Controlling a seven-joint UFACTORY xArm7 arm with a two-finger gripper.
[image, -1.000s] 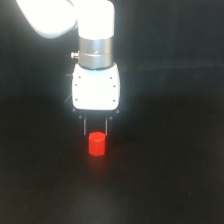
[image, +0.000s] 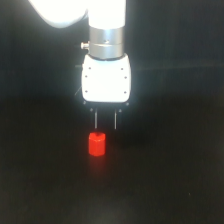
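A small red block (image: 97, 145) rests on the dark surface, a little left of the middle of the camera view. Above it, my white gripper (image: 106, 121) points straight down, its two thin fingers spread apart and nothing between them. The left finger (image: 96, 119) lines up over the block in this view, its tip close to the block's top. Its right finger (image: 115, 121) hangs to the right of the block, over bare surface. How near the gripper is in depth cannot be judged from this one view.
The surface (image: 160, 170) is dark and looks bare around the block, with free room on every side. A white arm link (image: 60, 8) shows at the top left. Behind, the background is black.
My gripper has shifted to the right and slightly up in the view. The red block keeps its place, though its outline looks a little different.
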